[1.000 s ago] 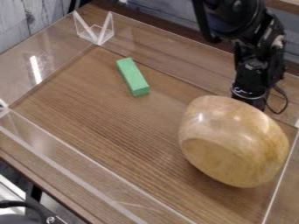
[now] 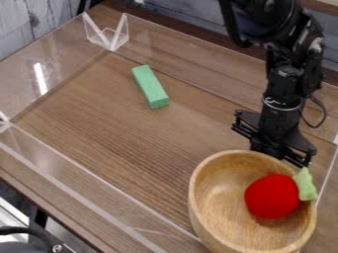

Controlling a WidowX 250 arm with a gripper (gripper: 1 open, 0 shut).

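A wooden bowl (image 2: 222, 215) stands upright at the lower right of the table, holding a red round object (image 2: 271, 198) and a pale green piece (image 2: 303, 183). My black gripper (image 2: 274, 148) is just behind the bowl's back rim, shut, with nothing clearly showing between its fingers; its tips are partly hard to tell apart from the rim.
A green block (image 2: 150, 86) lies on the upper left of the table (image 2: 106, 158). Clear plastic brackets (image 2: 106, 30) stand at the back left. The middle and left of the table are otherwise clear.
The bowl has gone from tipped over, showing its underside, to upright with its contents visible. My gripper has hardly moved.
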